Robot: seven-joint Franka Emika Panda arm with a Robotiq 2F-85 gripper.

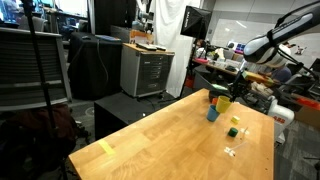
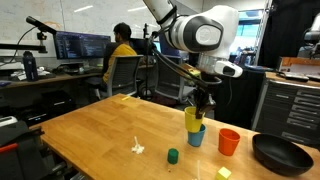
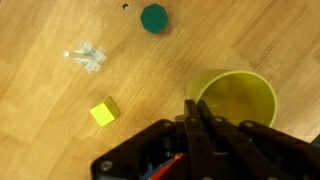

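Note:
My gripper (image 2: 194, 106) is shut on the rim of a yellow cup (image 2: 193, 121), pointing down from above. In the wrist view the fingers cross the near wall of the yellow cup (image 3: 240, 97), whose round mouth faces the camera. A blue cup (image 2: 197, 137) stands on the table, partly behind the yellow one in exterior view 2. In exterior view 1 the yellow cup (image 1: 223, 103) appears slightly higher and to the right of the blue cup (image 1: 212, 115). Whether the two cups touch cannot be told.
A red cup (image 2: 228, 142) and a black pan (image 2: 282, 155) sit right of the held cup in exterior view 2. Nearby are a green piece (image 2: 173, 156), a yellow block (image 2: 223, 173) and a small whitish item (image 2: 137, 149). The table's left part is mostly bare.

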